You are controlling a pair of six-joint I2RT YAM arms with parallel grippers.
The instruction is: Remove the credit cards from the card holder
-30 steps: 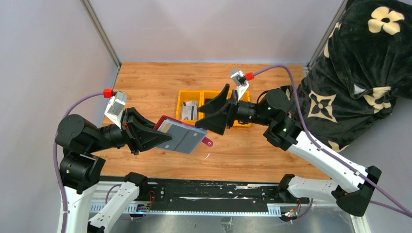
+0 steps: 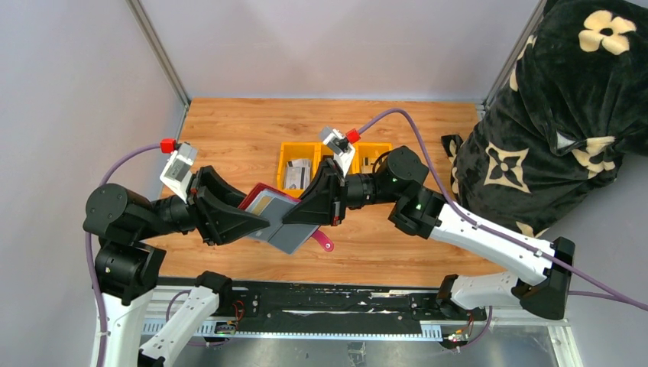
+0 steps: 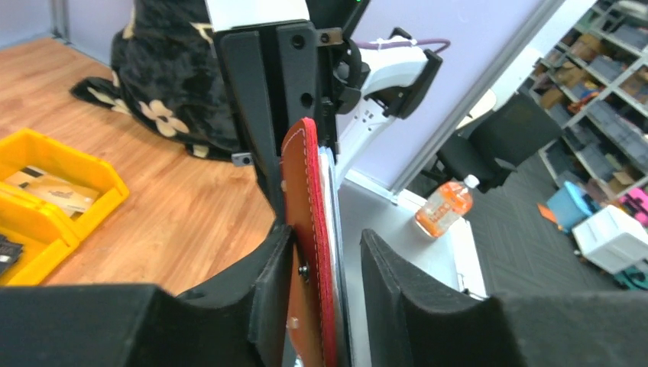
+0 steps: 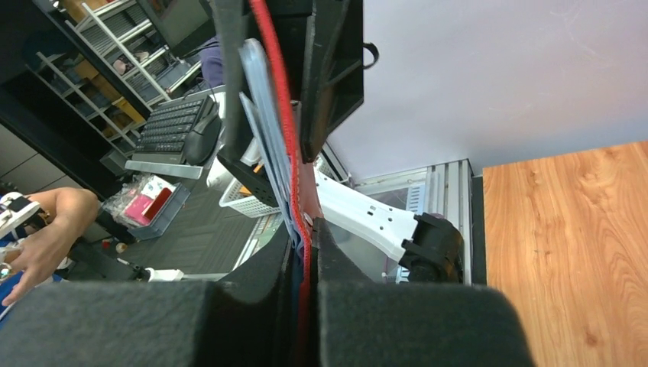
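Note:
The red card holder (image 2: 252, 195) with grey-blue card sleeves (image 2: 283, 233) is held upright between both grippers in mid-air above the table. My right gripper is shut on one end of it, the red edge and pale sleeves rising from between its fingers. My left gripper is around the other end with fingers part open; in the left wrist view a gap shows beside the holder (image 3: 306, 176). A pink tab (image 2: 323, 240) sticks out below it in the top view.
Yellow bins (image 2: 298, 149) with small items stand at the table's back middle. A dark patterned cushion (image 2: 558, 115) fills the right side. The wooden table (image 2: 413, 260) is otherwise mostly clear.
My right gripper has moved left onto the card holder and shut on it. The holder has tilted slightly, and my left gripper has shifted slightly and loosened.

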